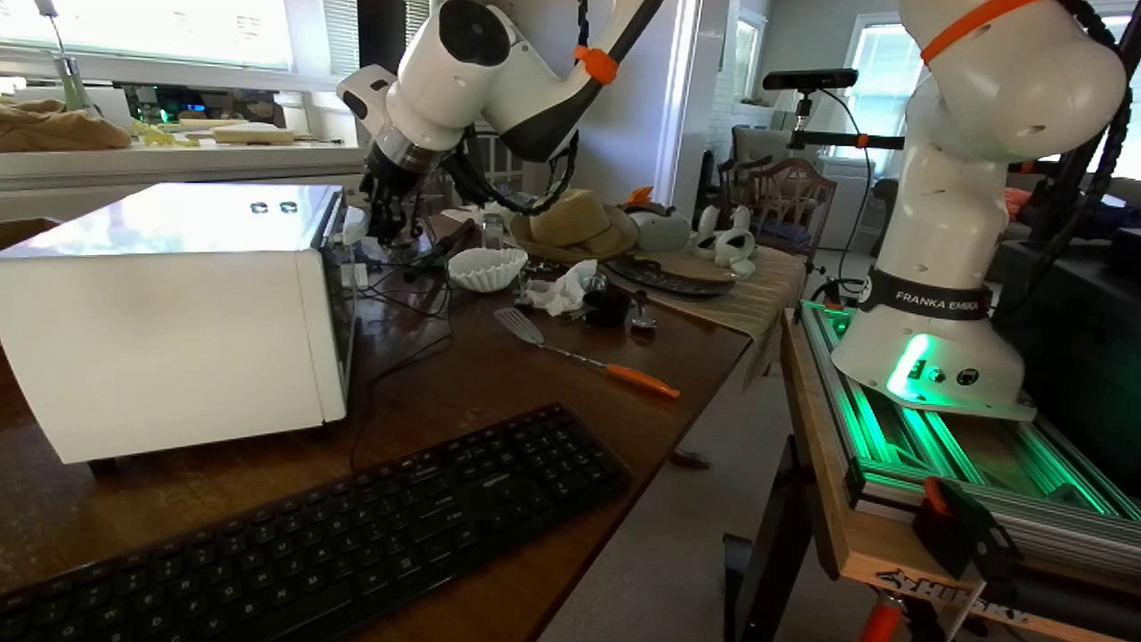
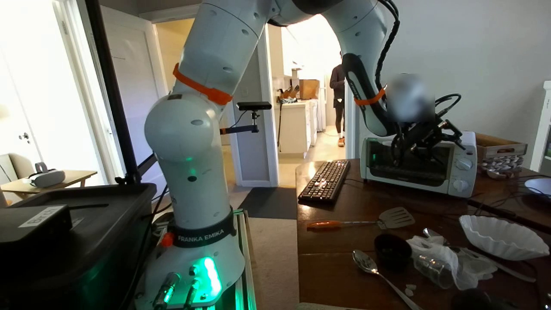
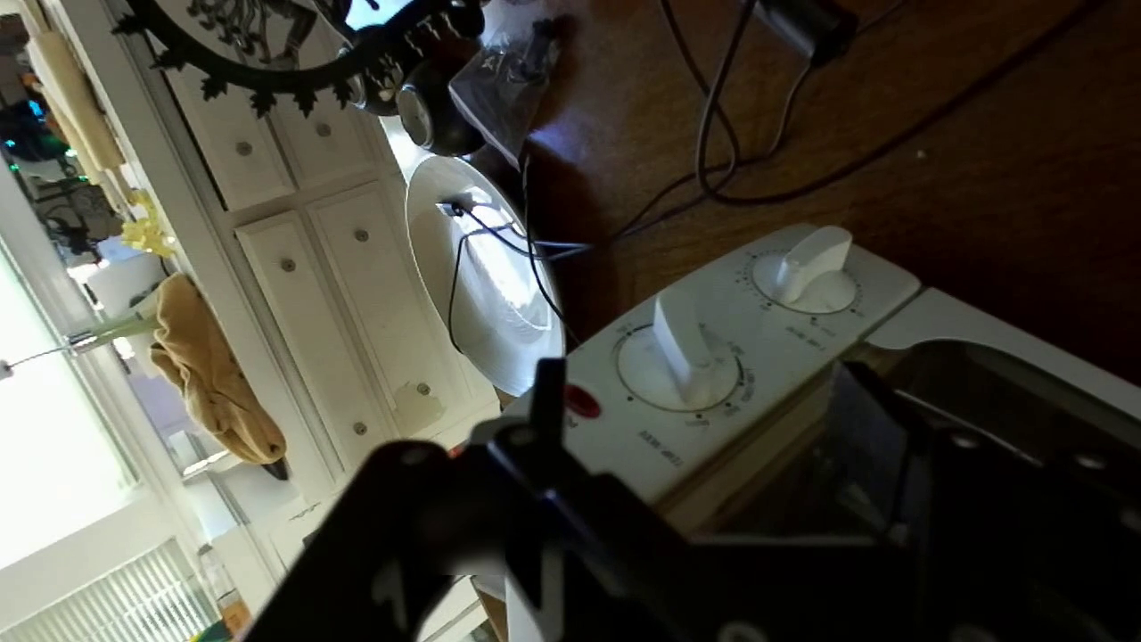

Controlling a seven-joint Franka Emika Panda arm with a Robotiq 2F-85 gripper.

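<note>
A white toaster oven stands on the brown table, its dark glass door and control panel toward my arm. In front of that door is my gripper, its two dark fingers apart with nothing held between them. Past the fingertips, the wrist view shows the oven's panel with a white knob in line with the gap, and a second knob farther up. A red light sits by the left finger. Whether either finger touches the oven I cannot tell. From the side, the gripper is in plain view just past the oven's front corner.
A white bowl and loose cables lie beyond the panel. A black keyboard, an orange-handled spatula, a fluted white dish and a spoon are on the table. Bare wood shows between keyboard and spatula.
</note>
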